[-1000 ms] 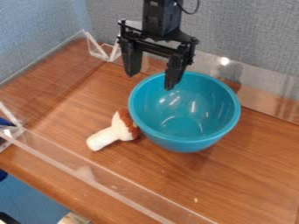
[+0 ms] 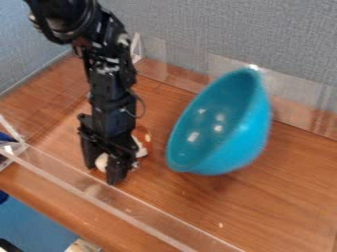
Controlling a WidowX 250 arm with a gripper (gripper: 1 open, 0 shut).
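Observation:
My black gripper (image 2: 110, 156) is low at the left-centre of the wooden table, down over the small white-and-brown object (image 2: 140, 146), which is mostly hidden behind it. I cannot tell whether the fingers are closed on it. The blue bowl (image 2: 219, 126) stands tilted to the right of the gripper, its inside facing left and up.
Clear plastic walls (image 2: 273, 103) run along the back of the wooden table (image 2: 270, 197) and along the front left. The right front of the table is free. A white item (image 2: 7, 146) sits at the left edge.
My gripper has come down and forward from above the bowl onto the white-and-brown object. The bowl has tipped, its opening now turned leftward.

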